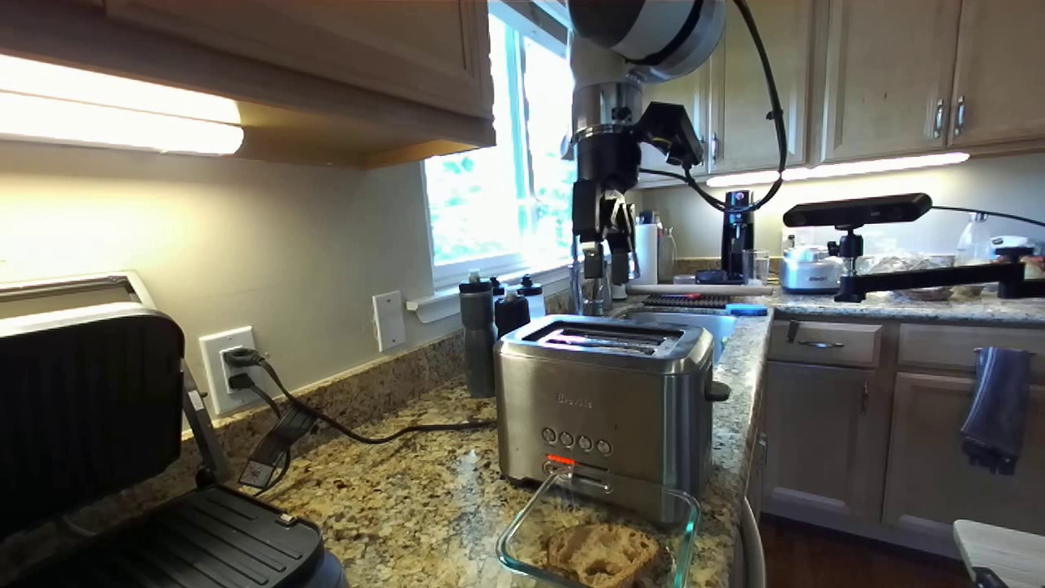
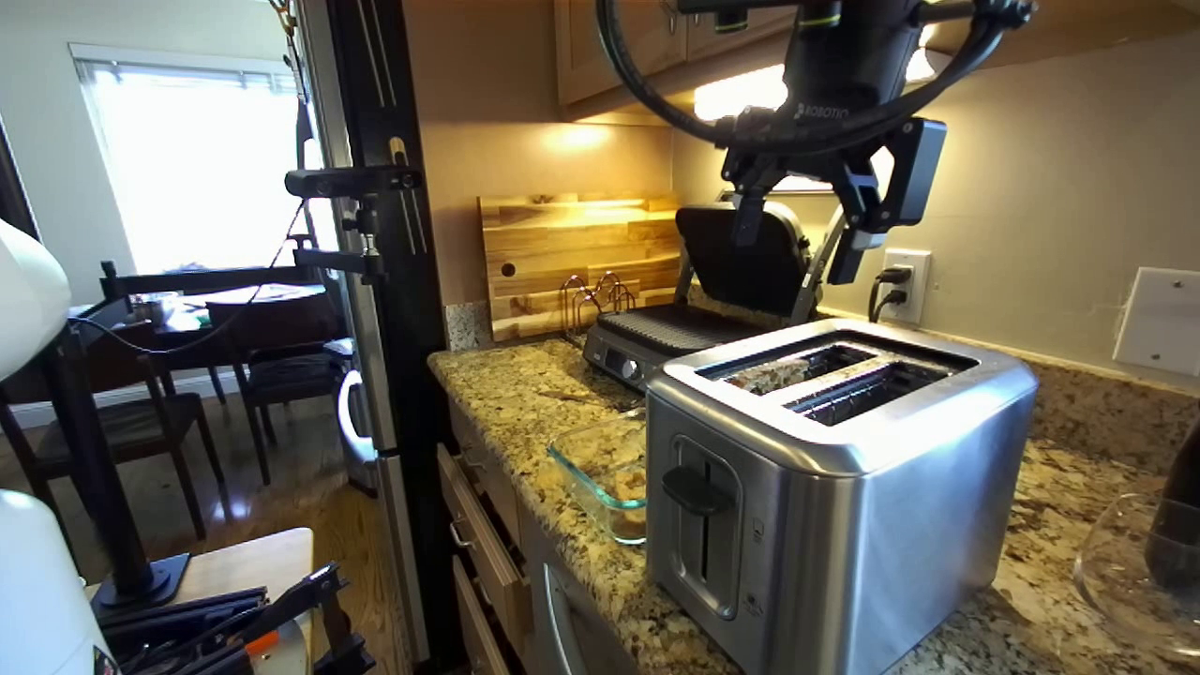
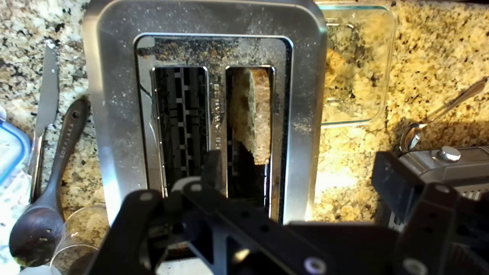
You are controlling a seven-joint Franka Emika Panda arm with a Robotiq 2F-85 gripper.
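Note:
A steel toaster (image 1: pixel 598 412) stands on the granite counter, its lever (image 2: pixel 697 491) on the side facing exterior view 2. One slice of bread (image 3: pixel 261 117) sits upright in the slot nearer the glass dish; the other slot (image 3: pixel 183 123) looks empty. Above the toaster, clear of it, hangs my gripper (image 2: pixel 794 249), open, with its fingers (image 3: pixel 213 167) wide apart and nothing between them. Beside the toaster, the glass dish (image 1: pixel 509 534) holds another piece of bread (image 1: pixel 602 550).
A grill press (image 2: pixel 675 337) stands open past the dish, with a cord at the wall. Near the toaster's other side lie a knife (image 3: pixel 47 96), a dark spoon (image 3: pixel 39 229) and a clear glass (image 3: pixel 80 233). Bottles (image 1: pixel 478 333) stand by the wall.

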